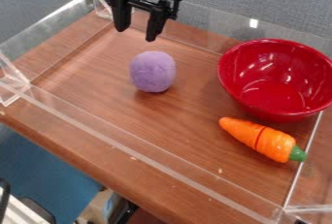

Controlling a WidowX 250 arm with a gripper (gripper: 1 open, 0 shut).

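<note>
My black gripper [136, 26] is at the top of the view, raised toward the back of the wooden board, with its two fingers spread apart and nothing visible between them. A purple round object [153, 72] rests on the board below it, apart from the fingers. A red bowl [274, 78] sits at the right, and an orange toy carrot [259, 139] with a green tip lies in front of the bowl.
Clear low walls [155, 157] border the wooden board [116, 121]. The left and middle front of the board are free. A blue surface and some cables show at the lower left, outside the board.
</note>
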